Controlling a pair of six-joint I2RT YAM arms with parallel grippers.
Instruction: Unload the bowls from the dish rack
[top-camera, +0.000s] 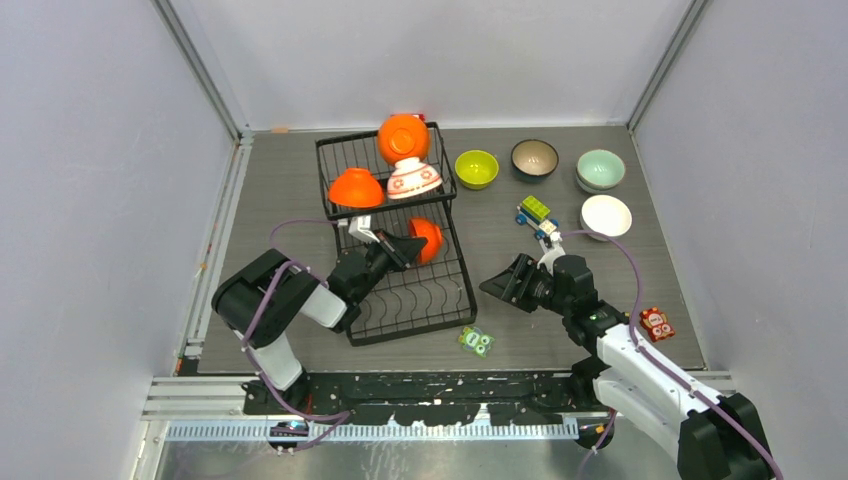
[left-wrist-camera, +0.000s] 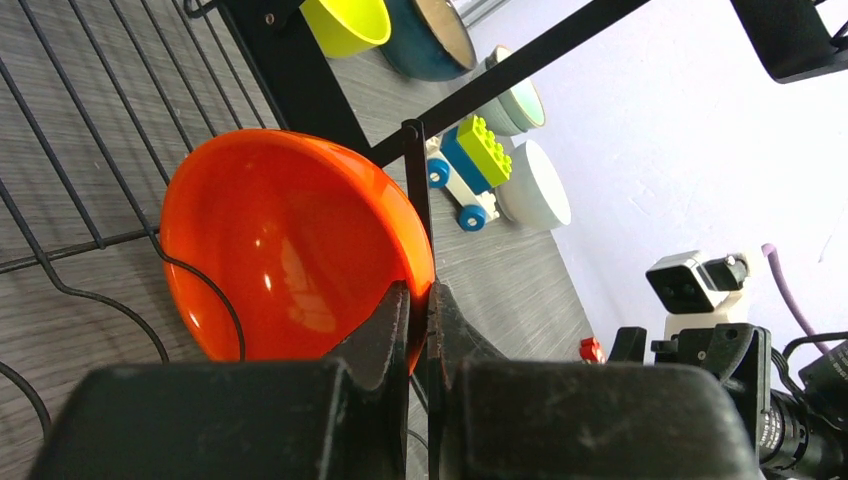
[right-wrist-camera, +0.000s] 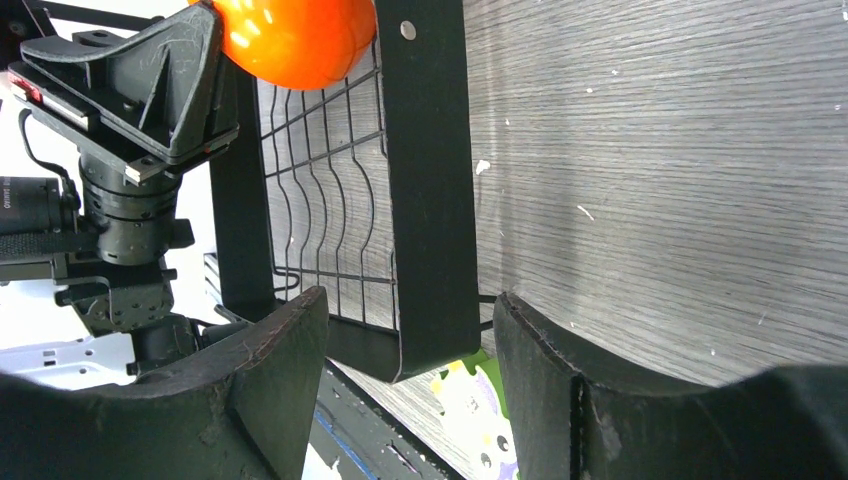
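An orange bowl (top-camera: 425, 232) stands on its side in the lower tier of the black dish rack (top-camera: 458, 295), and my left gripper is shut on its rim. The bowl's hollow faces the left wrist camera. On the upper tier sit an upside-down orange bowl (top-camera: 403, 135), a patterned white bowl (top-camera: 413, 178) and another orange bowl (top-camera: 355, 188). My right gripper is open beside the rack's right side, with nothing between its fingers.
Several bowls, among them a lime one (top-camera: 476, 167) and a white one (top-camera: 605, 216), stand right of the rack. A toy vehicle (top-camera: 536, 216), a green packet (top-camera: 475, 341) and a red packet (top-camera: 656, 322) lie on the table. The middle right is partly clear.
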